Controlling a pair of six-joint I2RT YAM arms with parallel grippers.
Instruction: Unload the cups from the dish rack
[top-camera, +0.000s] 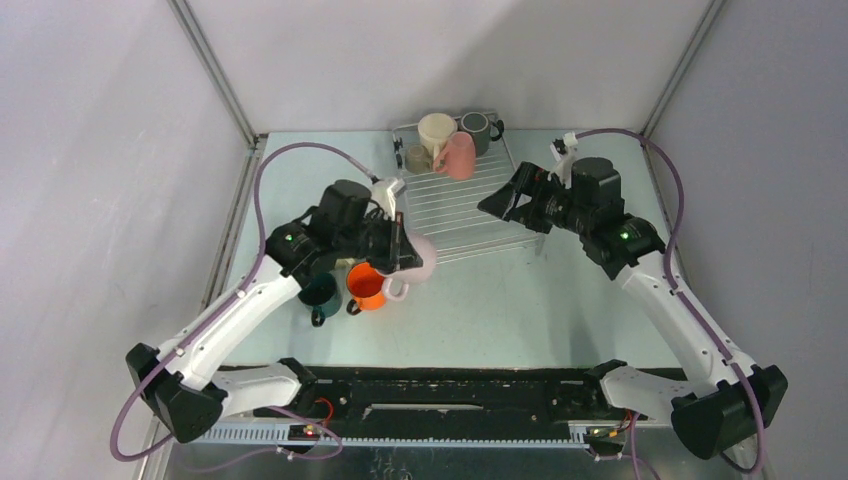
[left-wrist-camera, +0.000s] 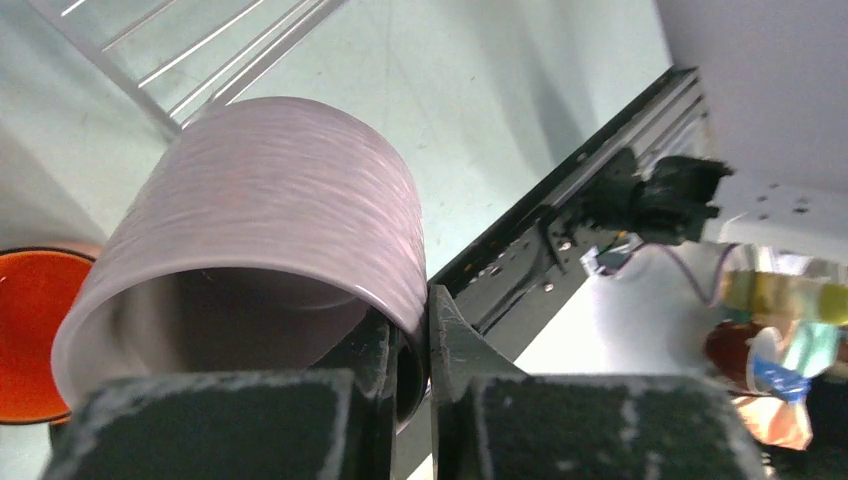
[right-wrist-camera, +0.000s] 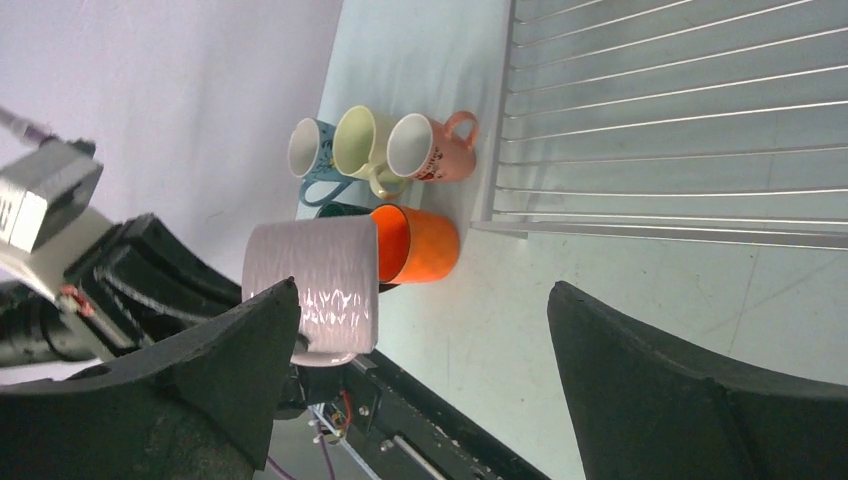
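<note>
A pale pink mug (top-camera: 424, 258) is held in the air by my left gripper, which is shut on its wall near the rim. In the top view it hangs just right of the orange mug (top-camera: 362, 284), off the rack's front left corner. My right gripper stands open and empty over the right part of the dish rack (top-camera: 460, 215). At the back of the rack stand a cream mug (top-camera: 436, 128), a salmon mug (top-camera: 460, 156), a dark grey mug (top-camera: 475, 128) and a small beige cup (top-camera: 417, 158).
On the table at left sit a dark green mug (top-camera: 318, 293) and, in the right wrist view, a blue mug (right-wrist-camera: 318, 150), a yellow-green mug (right-wrist-camera: 362, 140) and a pink-orange mug (right-wrist-camera: 440, 150). The table front (top-camera: 480, 320) is bare at the centre and right.
</note>
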